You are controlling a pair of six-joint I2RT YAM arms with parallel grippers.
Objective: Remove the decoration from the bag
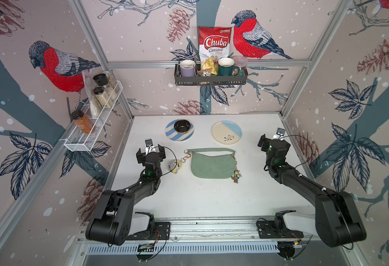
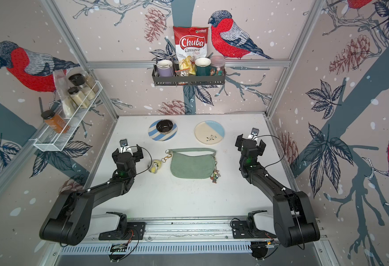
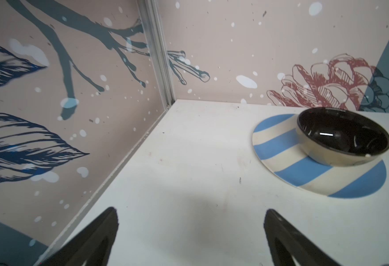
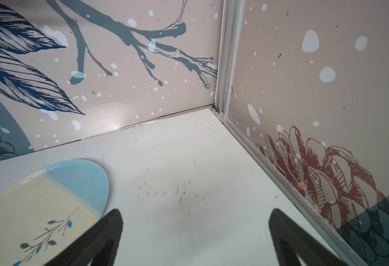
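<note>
A green bag (image 1: 212, 166) lies mid-table with its strap along the top. At its left end a gold chain carries a yellow plush charm (image 2: 155, 166); at its right end hangs a small figure charm (image 1: 236, 176). My left gripper is open and empty, left of the bag above the table. My right gripper is open and empty, right of the bag.
A black bowl (image 3: 342, 150) sits on a striped plate (image 3: 280, 173) at the back, beside a cream-and-blue plate (image 1: 226, 128). A wire shelf (image 1: 74, 144) hangs on the left wall, a black rack (image 1: 216, 80) on the back wall. The back corners are clear.
</note>
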